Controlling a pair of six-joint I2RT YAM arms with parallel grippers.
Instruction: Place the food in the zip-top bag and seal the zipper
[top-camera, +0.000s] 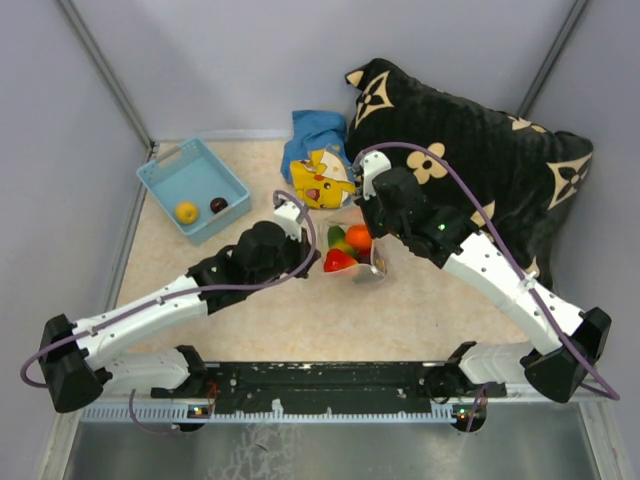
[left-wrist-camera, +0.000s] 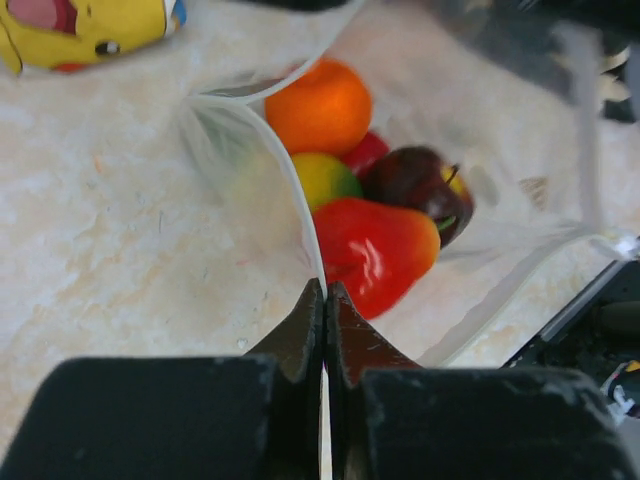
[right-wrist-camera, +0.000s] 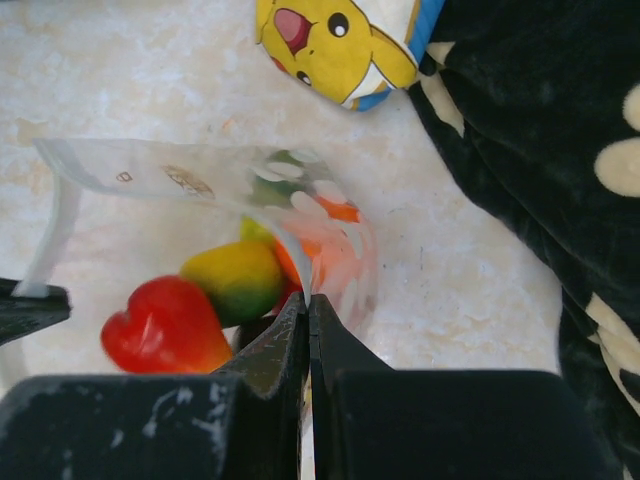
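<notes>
The clear zip bag stands open on the table, holding a red pepper, an orange, a green-yellow fruit and a dark fruit. My left gripper is at the bag's left side, shut on its rim, which runs up between the fingertips in the left wrist view. My right gripper is at the bag's upper right, shut on the edge of the rim, as the right wrist view shows.
A blue bin with a yellow and a dark fruit stands at back left. A Pikachu cloth and a large black cushion lie behind the bag. The front table is clear.
</notes>
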